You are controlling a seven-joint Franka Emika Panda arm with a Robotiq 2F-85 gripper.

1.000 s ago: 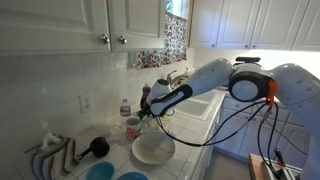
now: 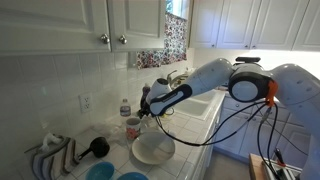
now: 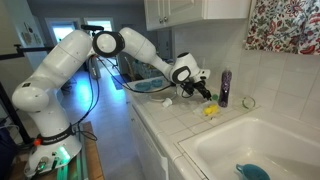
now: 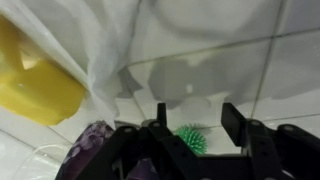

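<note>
In the wrist view my gripper is open, a gap showing between its two dark fingertips. White tile with grout lines lies ahead of it. A green bristly thing [image 4: 190,138] shows low in the gap; whether the fingers touch it I cannot tell. To the left are a yellow object [image 4: 45,88] and some clear, crinkled plastic [image 4: 108,45]. A dark purple patterned thing [image 4: 92,145] stands at the lower left. From outside, the gripper [image 3: 200,95] hangs low over the counter, near the yellow object [image 3: 211,111] and a dark bottle [image 3: 225,88].
A white plate [image 2: 153,148], a clear bottle [image 2: 125,109], a mug [image 2: 133,128] and blue bowls [image 2: 102,171] stand on the counter. The sink [image 3: 255,150] lies at the near right, with bare tile [image 3: 180,125] before it. Cabinets [image 3: 195,10] hang above.
</note>
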